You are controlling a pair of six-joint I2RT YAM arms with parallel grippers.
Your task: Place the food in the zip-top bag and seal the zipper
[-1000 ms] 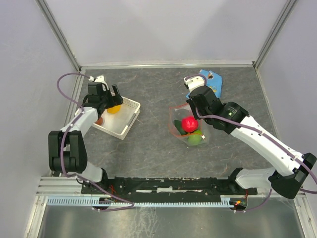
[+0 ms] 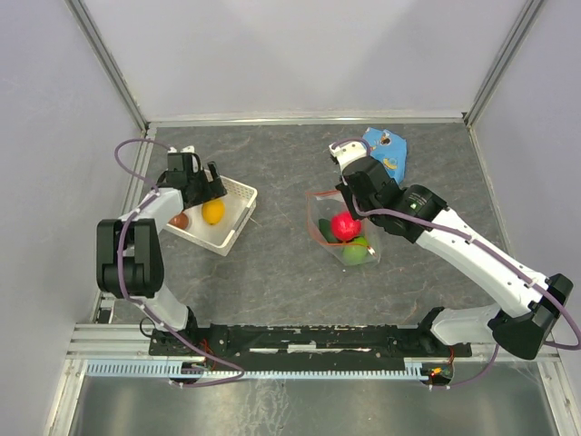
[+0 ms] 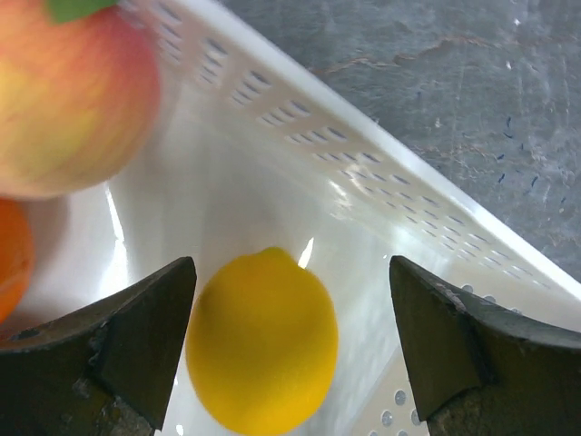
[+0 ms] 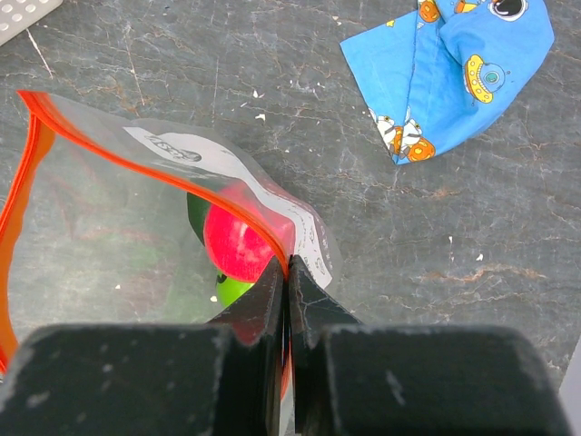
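Inside the white basket (image 2: 224,244) at the left lies a yellow-orange fruit (image 3: 263,350), with my open left gripper close over it. The fruit shows between the spread fingers, nothing is gripped. A peach-coloured fruit (image 3: 73,100) and an orange one (image 3: 11,254) sit beside it in the basket. The clear zip bag (image 2: 317,207) with its orange-red zipper stands open at the centre. In it are a red fruit (image 2: 345,226), a green fruit (image 2: 356,252) and a dark green item (image 2: 328,231). My right gripper is shut on the bag's zipper edge.
A folded blue cloth (image 2: 388,153) with cartoon prints lies behind the right gripper. Bare grey table (image 2: 272,182) separates the basket from the bag.
My left gripper has shifted over the basket, and the yellow-orange fruit shows slightly nearer the front. The right gripper and the bag's edge have moved slightly left.
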